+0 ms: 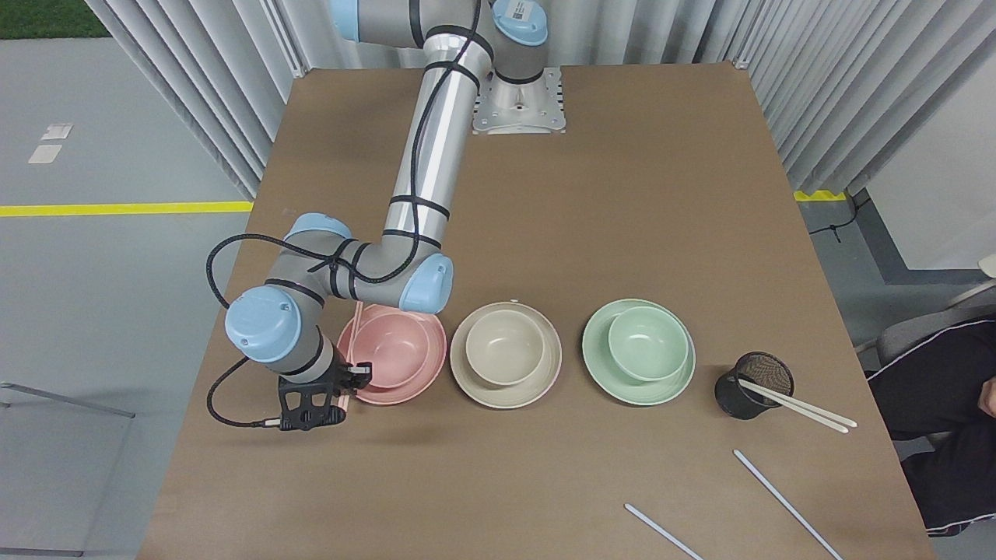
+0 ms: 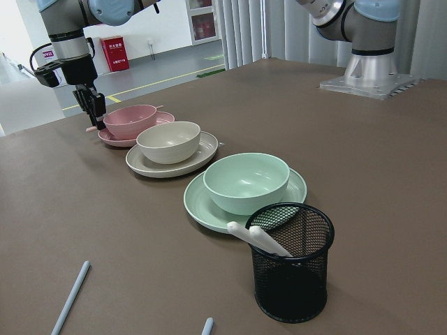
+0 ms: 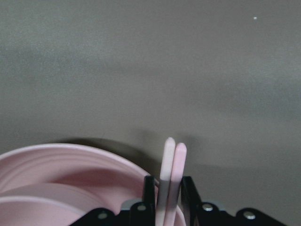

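Observation:
In the wrist view, two pink chopsticks stand between my gripper's dark fingers, over the rim of the pink plate, which holds a pink bowl. I cannot tell whether the fingers press on the chopsticks. In the front view my gripper sits at the left end of the row, at the pink plate; the left view shows it low beside the pink bowl.
A beige bowl on a plate and a green bowl on a plate stand to the right. A mesh holder holds pale chopsticks. Two loose sticks lie at the front right. The table behind the dishes is clear.

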